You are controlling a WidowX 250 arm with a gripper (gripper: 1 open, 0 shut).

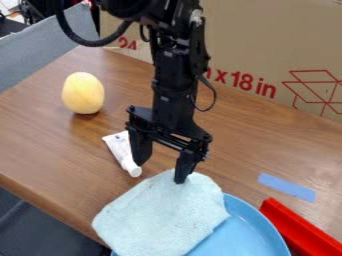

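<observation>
My black gripper (160, 160) hangs over the wooden table, open, its fingertips low at the top edge of a pale blue cloth (154, 218). The cloth lies draped over the left part of a blue plate (246, 240). Just left of the gripper a white tube (122, 151) lies on the table. Whether the fingertips touch the cloth I cannot tell.
A yellow egg-shaped object (83, 93) sits at the upper left. A red object (302, 230) lies at the lower right, near blue tape (286, 187). A cardboard panel (275, 50) stands behind. The table's left part is mostly clear.
</observation>
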